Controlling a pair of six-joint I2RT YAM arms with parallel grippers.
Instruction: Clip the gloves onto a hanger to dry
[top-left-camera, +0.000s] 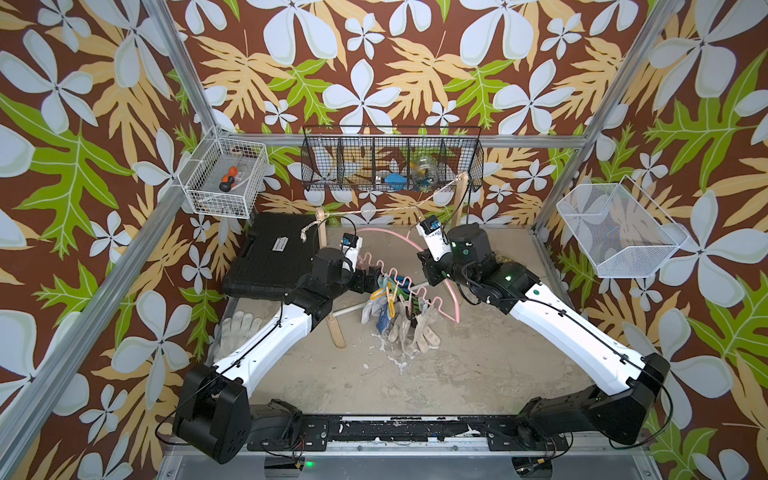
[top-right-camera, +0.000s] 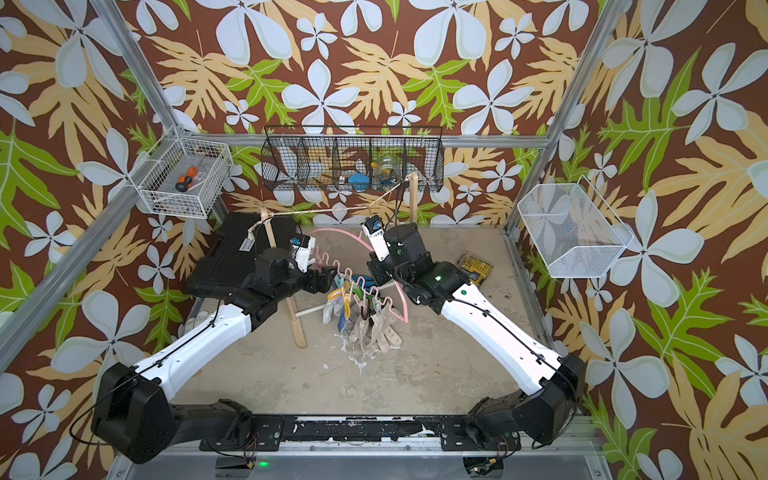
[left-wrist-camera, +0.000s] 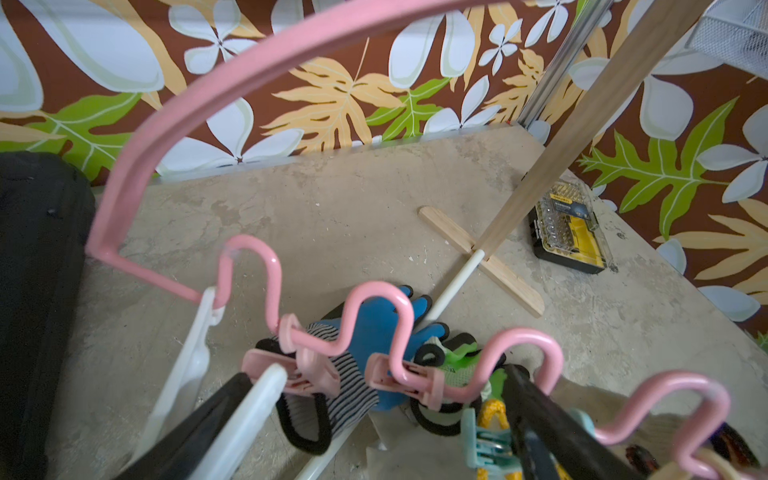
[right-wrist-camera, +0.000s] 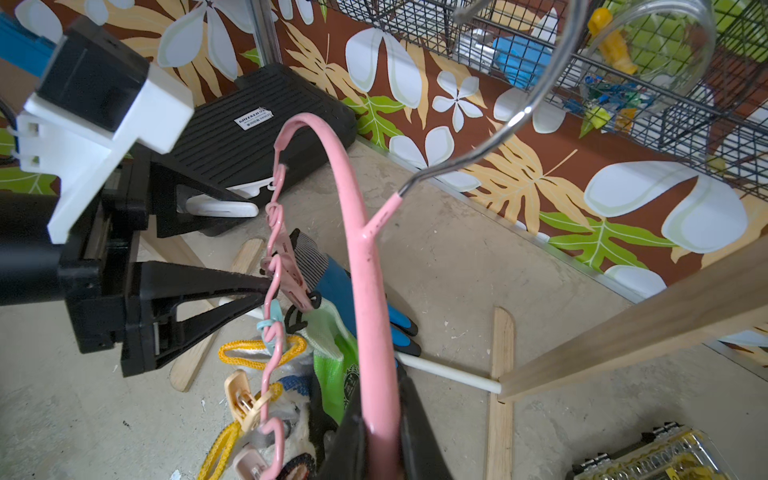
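A pink hanger (right-wrist-camera: 364, 280) hangs tilted above the table, with my right gripper (top-left-camera: 432, 269) shut on its curved side arm. Pairs of gloves dangle from clips along its wavy lower bar, among them a blue glove (left-wrist-camera: 382, 324) with a striped cuff, a green one (right-wrist-camera: 337, 356) and pale ones (top-left-camera: 424, 328). At the bar's left end hangs a white clip (left-wrist-camera: 182, 372). My left gripper is part open beside that bar; its upper finger lies against white plastic (right-wrist-camera: 221, 207). A light-coloured pair of gloves (top-left-camera: 238, 332) rests on the table at far left.
A wooden rack's post (top-left-camera: 461, 200) and strung rope (top-left-camera: 384, 209) stand behind the hanger. A black case (top-left-camera: 272, 256) lies back left, a bit set (left-wrist-camera: 572, 228) back right. Wire baskets line the walls. The front table is clear.
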